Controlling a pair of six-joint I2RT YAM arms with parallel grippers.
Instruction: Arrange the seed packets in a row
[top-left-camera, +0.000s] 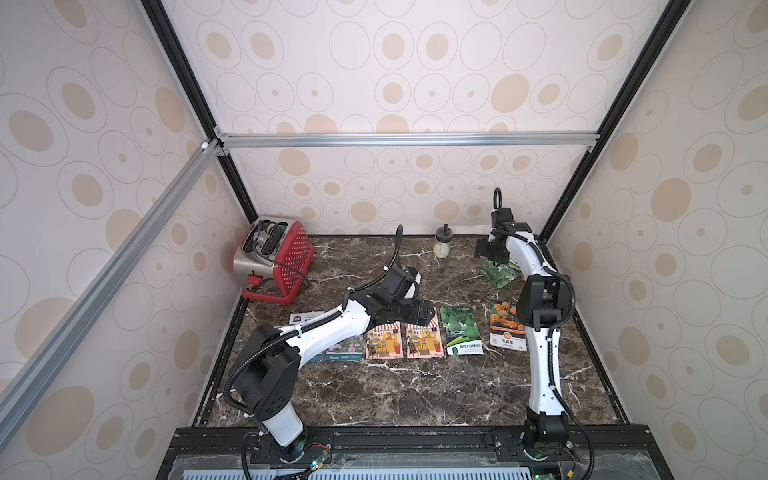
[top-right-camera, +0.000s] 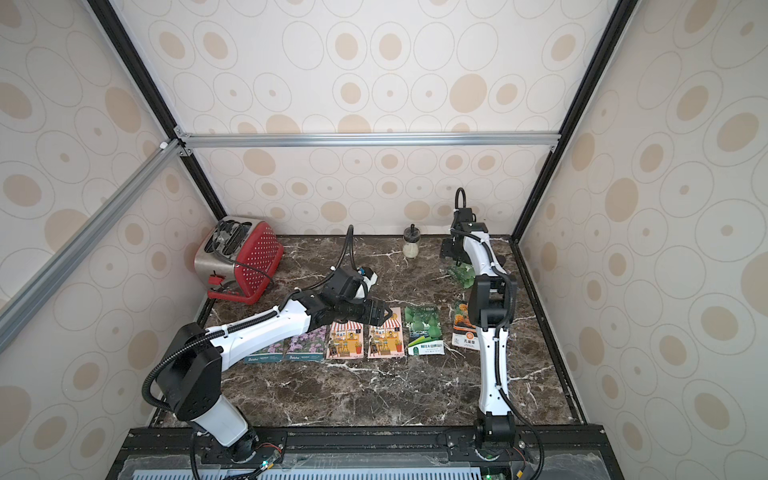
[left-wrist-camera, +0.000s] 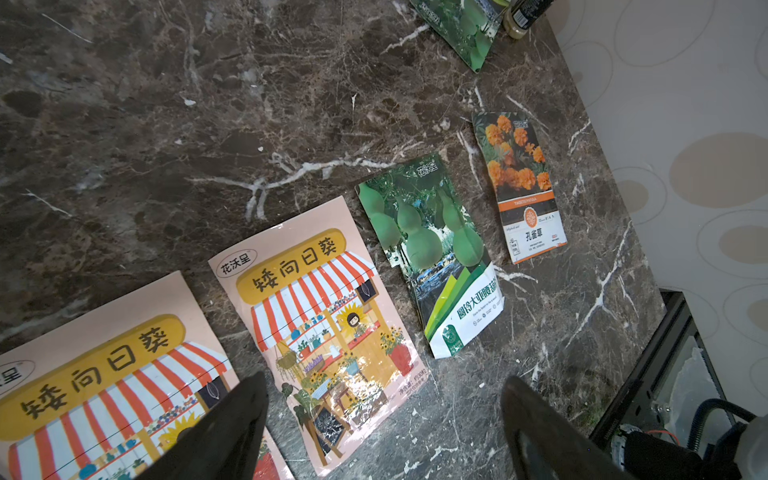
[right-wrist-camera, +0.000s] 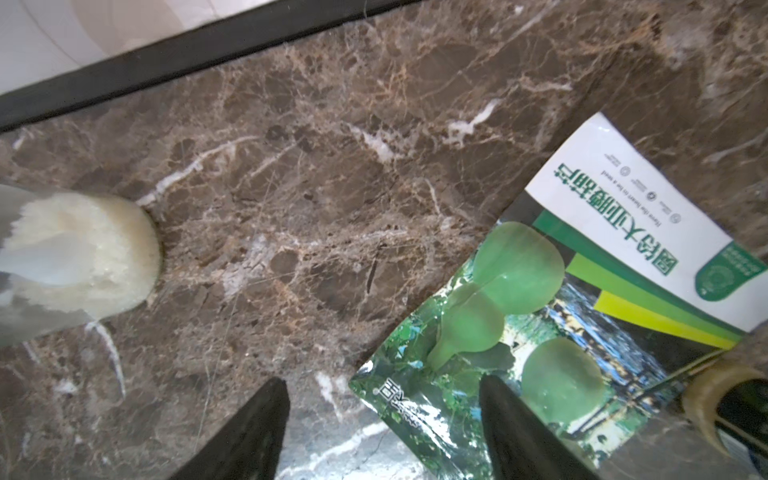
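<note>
Along the front of the table lie two purple-flower packets, two sunflower packets, a green gourd packet and an orange marigold packet, side by side with a small gap before the marigold one. Another green gourd packet rests askew at the back right. Above it is my right gripper, open, one finger over the packet's corner in the right wrist view. My left gripper hovers over the sunflower packets, open and empty, hiding their upper parts from the top views.
Near the back wall stands a jar of white grains, left of my right gripper. A dark-capped bottle touches or overlaps the far green packet's edge. At the left is a red toaster. The back middle is bare.
</note>
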